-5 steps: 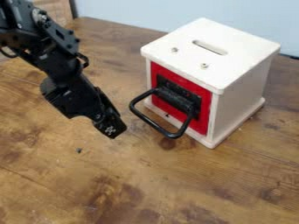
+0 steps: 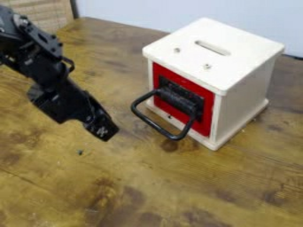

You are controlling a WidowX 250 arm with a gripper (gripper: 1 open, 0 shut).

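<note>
A white wooden box (image 2: 236,62) stands on the right half of the table, with a slot in its top and a red front panel (image 2: 207,115). A black mechanism sits on that panel, with a black looped handle (image 2: 175,136) sticking out toward the lower left. My black gripper (image 2: 102,128) hangs at the left, apart from the handle and pointed down toward the table. Whether its fingers are open or shut is unclear.
Bare wooden table (image 2: 142,191) fills the foreground and the space to the box's right. A pale wall runs behind the box, and a light woven-looking surface is at the upper left.
My gripper has moved left, away from the box and its handle. The box and handle look unchanged.
</note>
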